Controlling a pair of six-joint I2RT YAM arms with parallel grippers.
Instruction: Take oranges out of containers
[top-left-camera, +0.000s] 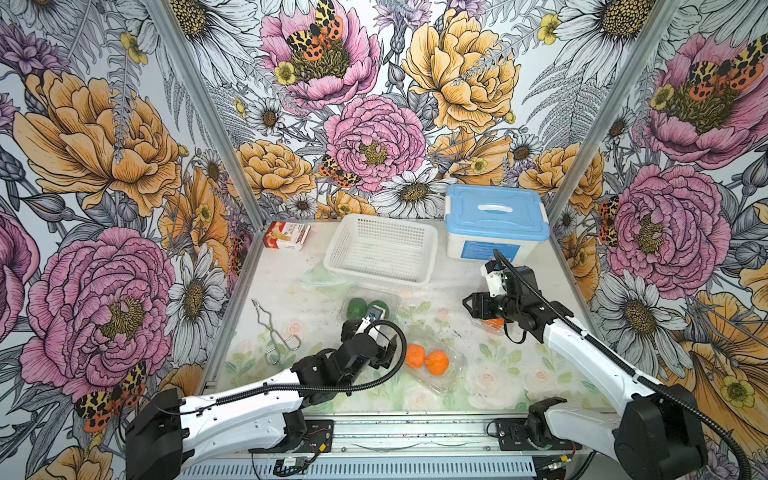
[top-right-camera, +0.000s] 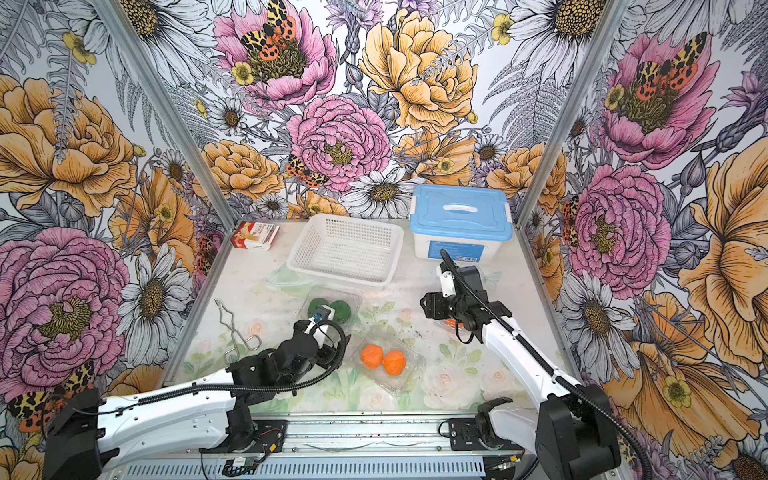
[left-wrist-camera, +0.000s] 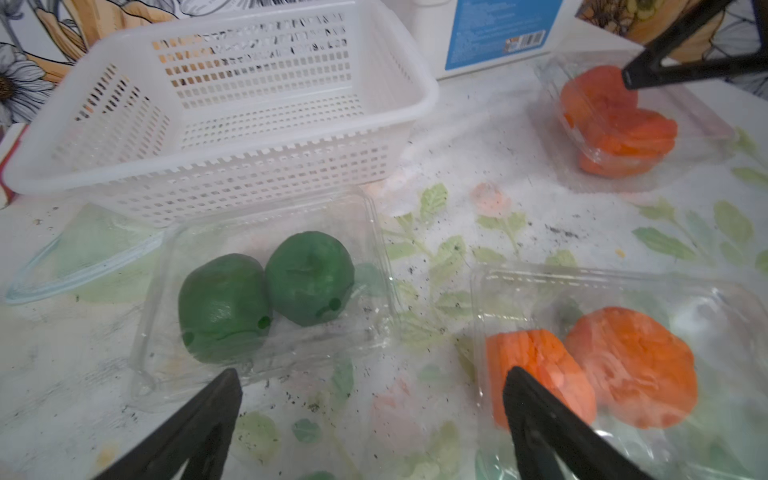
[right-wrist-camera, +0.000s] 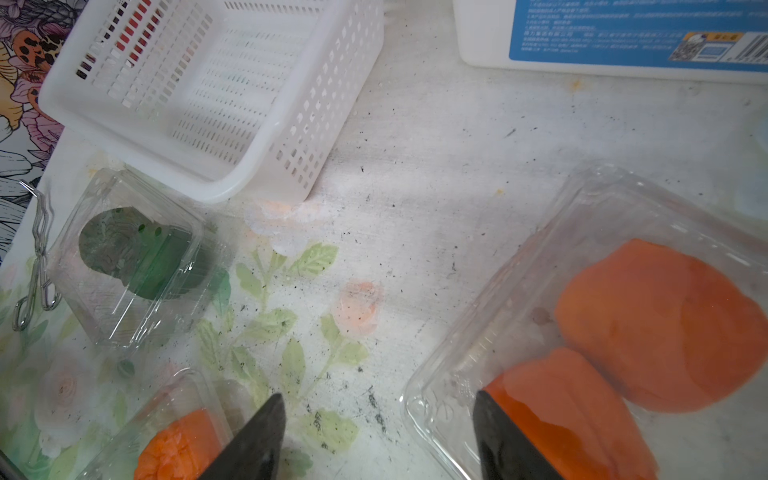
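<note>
One clear container (left-wrist-camera: 616, 280) holds two oranges (left-wrist-camera: 628, 360) near the table's front. A second clear container (right-wrist-camera: 520, 240) by the blue-lidded box holds two oranges (right-wrist-camera: 656, 320). My left gripper is open above the front of the table, just short of the green-fruit container and the front oranges, nothing between its fingers. My right gripper is open over the near edge of the right-hand orange container, nothing between its fingers.
A clear container (left-wrist-camera: 264, 208) holds two green fruits (left-wrist-camera: 308, 278). A white basket (top-right-camera: 344, 248) and a blue-lidded box (top-right-camera: 460, 216) stand at the back. Metal tongs (top-left-camera: 272, 328) and a small carton (top-left-camera: 284, 236) lie left.
</note>
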